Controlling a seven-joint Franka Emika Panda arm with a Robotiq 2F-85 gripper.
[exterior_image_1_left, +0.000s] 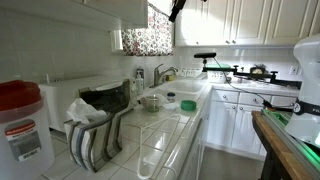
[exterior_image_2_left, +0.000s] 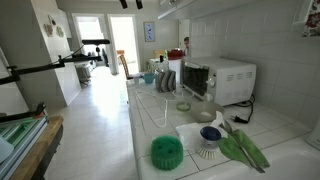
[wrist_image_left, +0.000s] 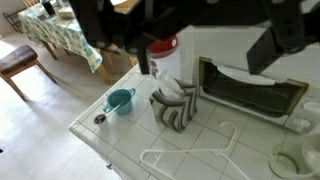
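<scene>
High above the counter, my gripper (exterior_image_1_left: 176, 14) hangs at the top of exterior view 1. In the wrist view its dark fingers (wrist_image_left: 132, 32) stand wide apart, and nothing is between them. Below it on the tiles lies a white hanger (wrist_image_left: 190, 153), also seen near the counter edge in exterior view 1. Behind the hanger stands a grey and black slotted rack (wrist_image_left: 172, 112) with white crumpled cloth (wrist_image_left: 170, 86) in it. A teal cup (wrist_image_left: 119, 100) is to the rack's left in the wrist view.
A red-lidded container (exterior_image_1_left: 22, 122) stands beside the rack. The toaster oven (wrist_image_left: 250, 92) is against the wall. A green round object (exterior_image_2_left: 167, 152), a brush (exterior_image_2_left: 209, 140) and green cloth (exterior_image_2_left: 243, 149) occupy the counter's other end. An overhead cabinet (exterior_image_1_left: 80, 12) borders the space above.
</scene>
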